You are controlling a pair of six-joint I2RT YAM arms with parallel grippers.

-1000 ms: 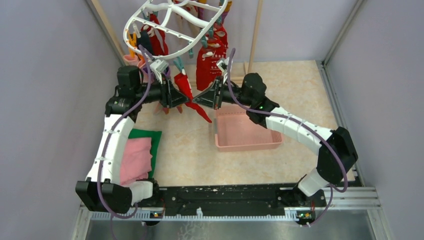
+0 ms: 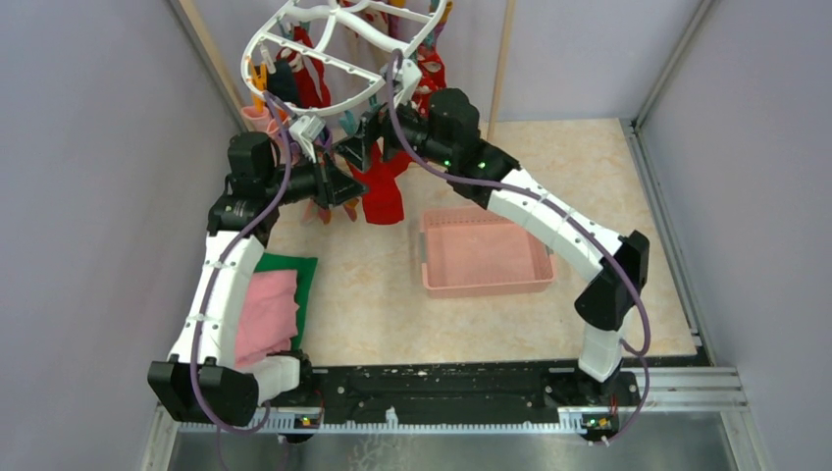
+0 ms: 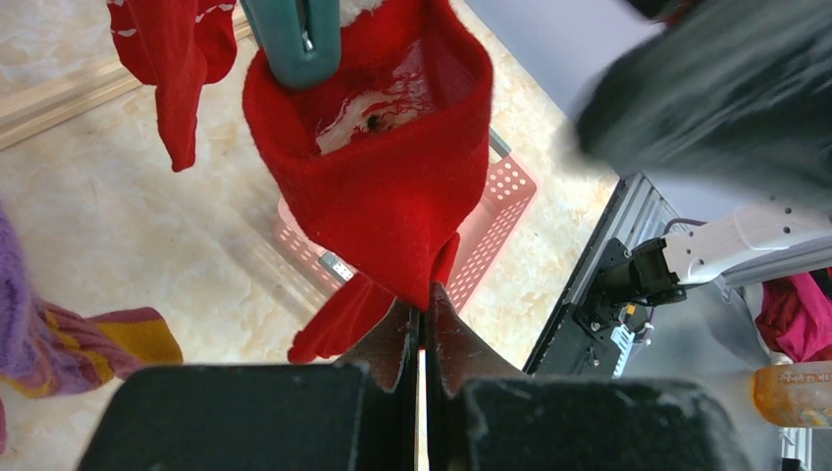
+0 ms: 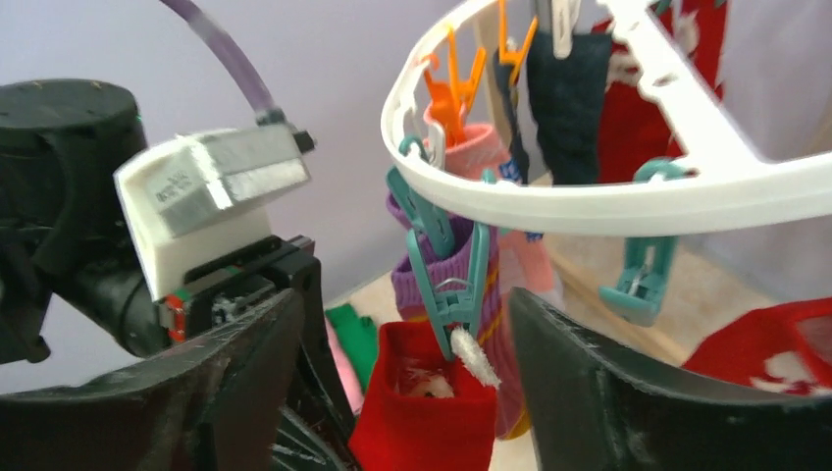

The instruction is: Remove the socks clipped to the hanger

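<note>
A red sock (image 3: 363, 206) hangs from a teal clip (image 4: 456, 304) on the white hanger (image 2: 348, 64). My left gripper is shut on the red sock's edge, below its opening. My right gripper (image 2: 358, 147) has risen beside the clip; in the right wrist view its blurred fingers (image 4: 638, 412) stand open either side of the sock's top, with the clip between them. Other socks, such as a purple and yellow one (image 3: 88, 339) and a second red one (image 3: 182, 59), hang around it.
A pink basket (image 2: 486, 255) sits on the table right of the hanging socks, with bare table around it. Pink cloth (image 2: 265, 314) on green cloth lies at the lower left. Grey walls bound both sides.
My right gripper and arm have moved up and left toward the hanger and clip. The red sock shifts and turns slightly. My left arm has barely moved.
</note>
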